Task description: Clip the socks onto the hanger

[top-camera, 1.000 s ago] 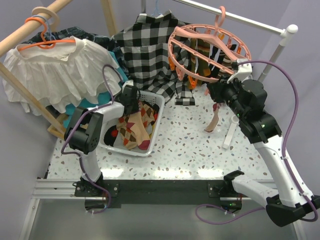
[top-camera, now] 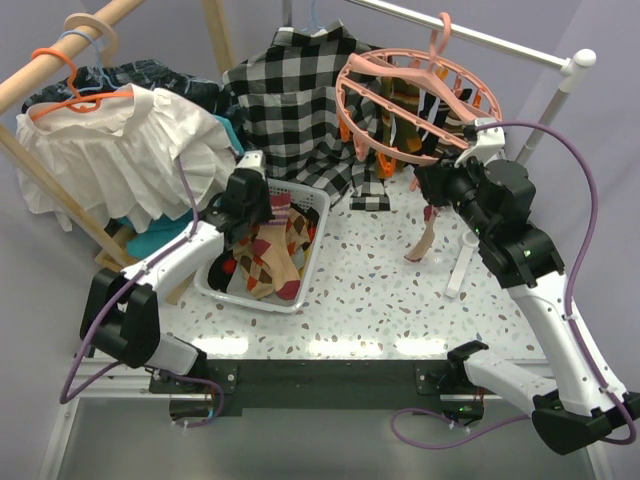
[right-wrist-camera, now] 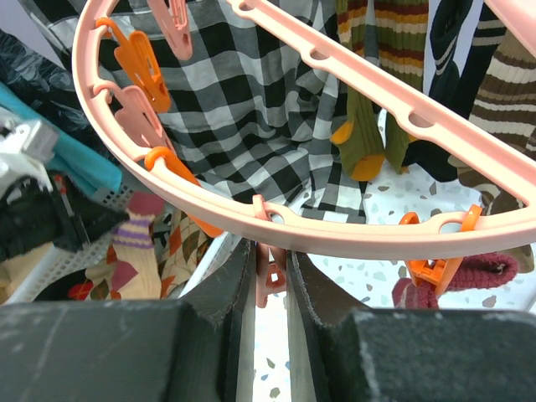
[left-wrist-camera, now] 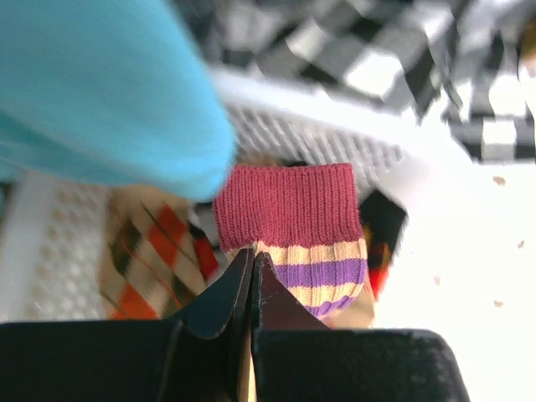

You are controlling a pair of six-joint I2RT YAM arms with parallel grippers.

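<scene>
A beige sock with a maroon cuff (left-wrist-camera: 293, 205) and purple stripes lies in the white basket (top-camera: 314, 262). My left gripper is shut, its tips against the sock just below the cuff; whether cloth is pinched between them cannot be told. The round pink hanger (top-camera: 348, 115) hangs from the rail at the upper right. At its near rim my right gripper is shut on a pink clip (right-wrist-camera: 270, 255). Several socks hang from the hanger, among them a maroon one (right-wrist-camera: 481, 272) at an orange clip (right-wrist-camera: 440, 264).
White clothing (top-camera: 120, 150) on an orange hanger hangs close to the left arm, and blue cloth (left-wrist-camera: 126, 109) fills the upper left of the left wrist view. Behind the basket hangs a checked shirt (top-camera: 295, 100). The speckled table (top-camera: 370, 280) is clear between basket and hanger.
The left arm's elbow has swung left and forward, while its gripper stays near the sock cuff. The white clothing and its orange hanger have shifted. The right arm stays in place.
</scene>
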